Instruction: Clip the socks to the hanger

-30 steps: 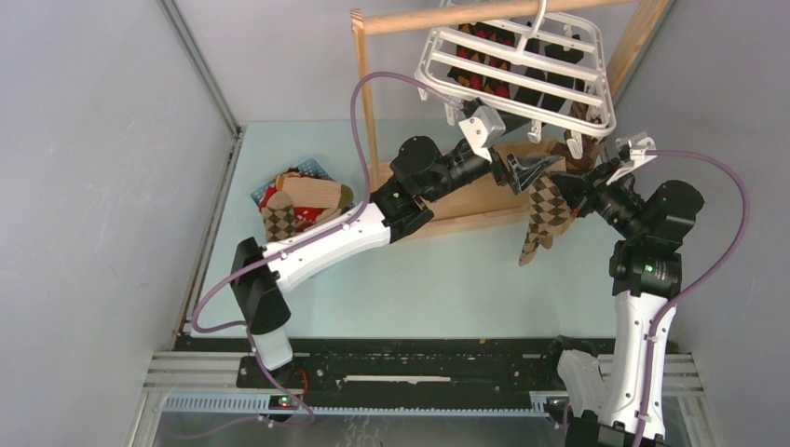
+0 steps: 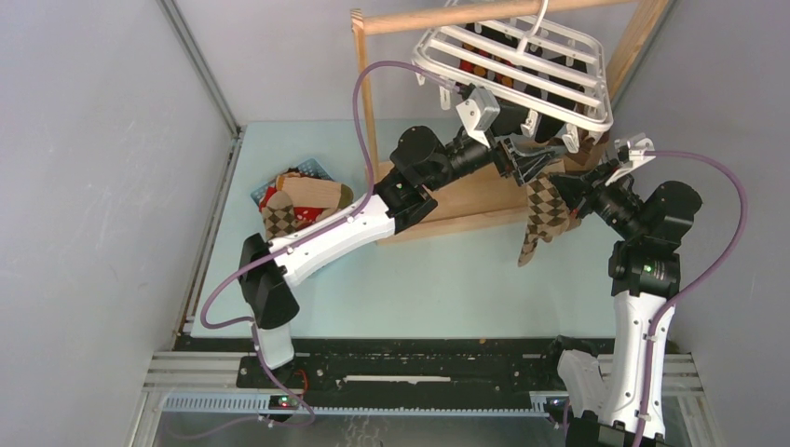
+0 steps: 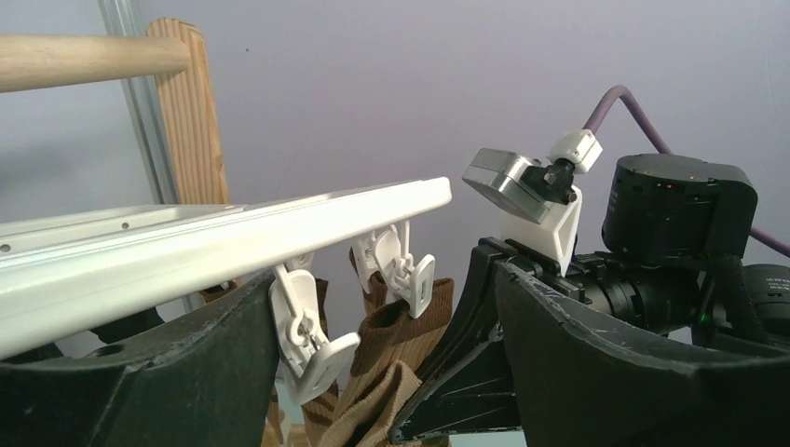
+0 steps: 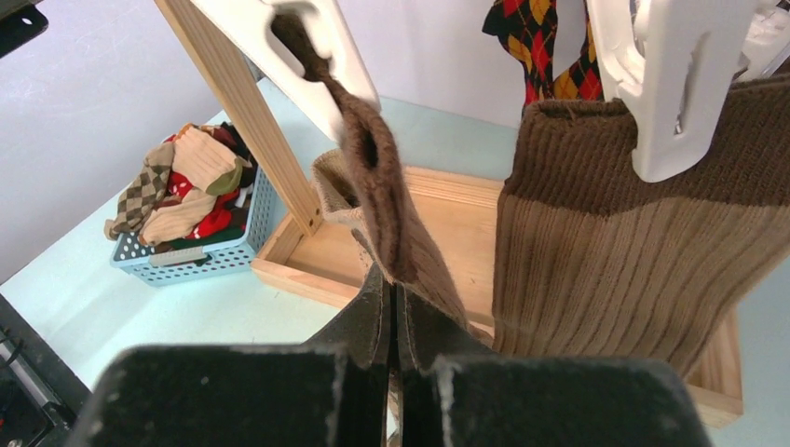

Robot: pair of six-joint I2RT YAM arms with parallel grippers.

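Note:
My right gripper is shut on the edge of a sock with a brown cuff (image 4: 377,177) and checkered lower part (image 2: 546,207), hanging below the white hanger (image 2: 522,67). The cuff's top reaches a white slotted clip (image 4: 328,51); whether the clip grips it cannot be told. My left gripper is part open, with a hanger clip (image 3: 307,349) between its fingers beside the left one, and no sock held by it. Another ribbed brown sock (image 4: 587,242) hangs from a second clip (image 4: 685,93).
A blue basket (image 4: 186,265) of loose socks stands on the table to the left. The wooden rack (image 2: 461,17) carries the hanger, and several dark and argyle socks (image 4: 531,47) hang from it. The table's front is clear.
The hanger has swung a little, shifting slightly left, and the socks under it have moved. My left arm has shifted slightly. My right arm stays in place.

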